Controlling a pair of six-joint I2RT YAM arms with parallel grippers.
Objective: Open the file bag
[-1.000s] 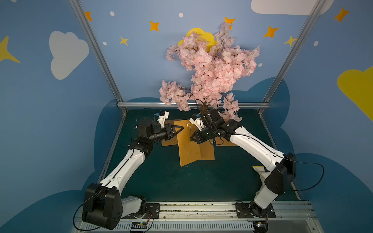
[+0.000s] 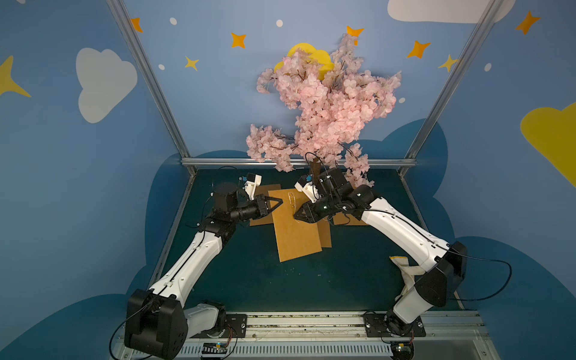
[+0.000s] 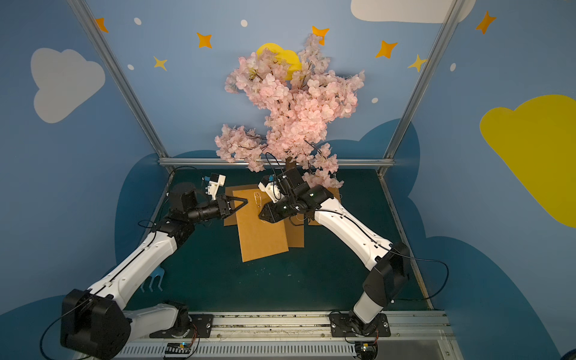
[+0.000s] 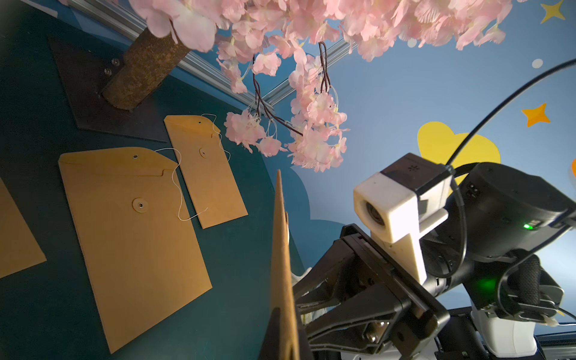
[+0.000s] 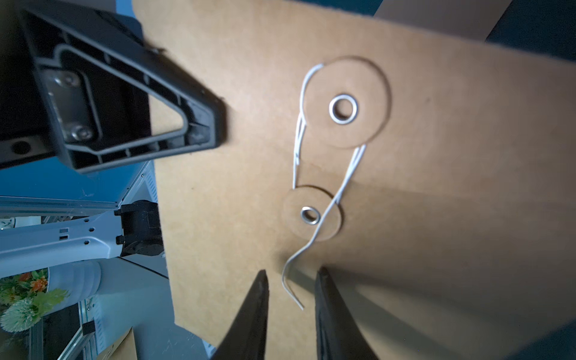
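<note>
A brown file bag (image 2: 295, 240) is raised between my grippers, seen edge-on in the left wrist view (image 4: 280, 240). My left gripper (image 2: 277, 202) is shut on its edge (image 5: 165, 72). In the right wrist view, white string (image 5: 300, 138) runs round two button washers, the upper (image 5: 372, 102) and the lower (image 5: 297, 216), with a loose tail downward. My right gripper is part open over the bag near that tail, its blurred fingertips apart; whether they touch it cannot be told.
More file bags (image 4: 132, 246) lie flat on the green table behind. An artificial blossom tree (image 2: 324, 108) stands at the back on a dark base plate (image 4: 84, 114). The table's front is largely clear.
The held bag has swung toward a broader face, its lower edge moving right and down. The right arm has shifted slightly right; the left gripper is nearly still.
</note>
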